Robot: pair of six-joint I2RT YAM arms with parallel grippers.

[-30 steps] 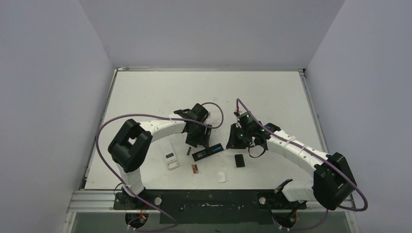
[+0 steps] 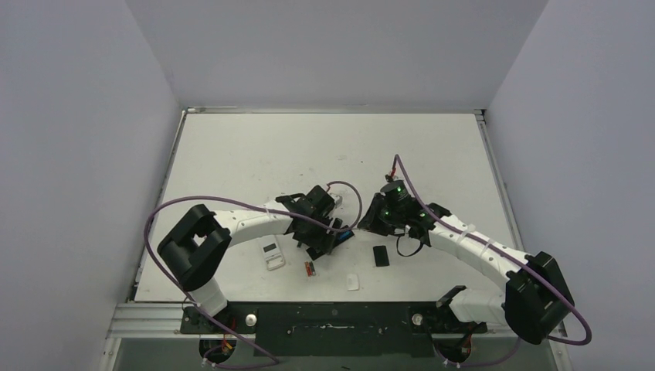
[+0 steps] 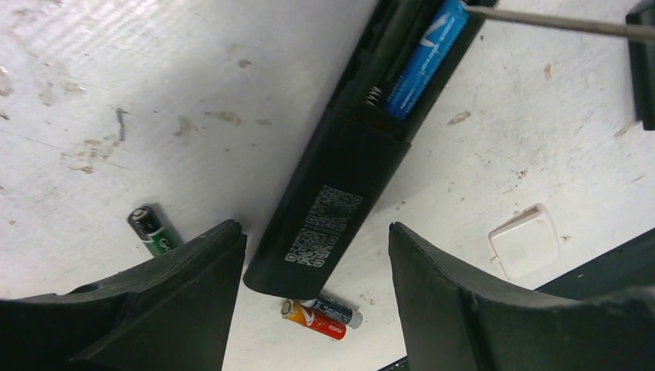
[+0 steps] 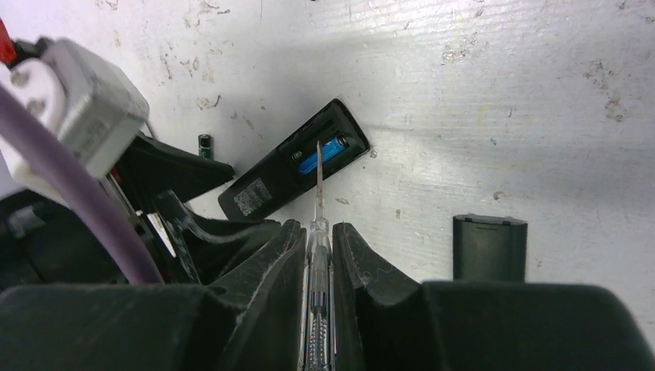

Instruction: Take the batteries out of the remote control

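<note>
The black remote control [image 3: 332, 185] lies face down with its battery bay uncovered and one blue battery [image 3: 429, 58] inside. In the left wrist view, my left gripper is open, its fingers on either side of the remote's closed end, apart from it. My right gripper is shut on a thin metal pick [image 4: 319, 193], whose tip reaches the blue battery in the right wrist view. Loose on the table are a green-and-black battery [image 3: 151, 229], an orange-red battery [image 3: 313, 320] and a dark battery [image 3: 334, 311] beside the remote's end.
A black battery cover [image 2: 381, 256] lies right of the remote, with a small white piece [image 2: 353, 282] near the front edge. To the left is a white device [image 2: 272, 253]. The back of the table [image 2: 332, 147] is clear.
My left gripper has come forward over the remote, which has turned to lie more steeply slanted. The right arm has shifted slightly right, its pick still at the remote's far end.
</note>
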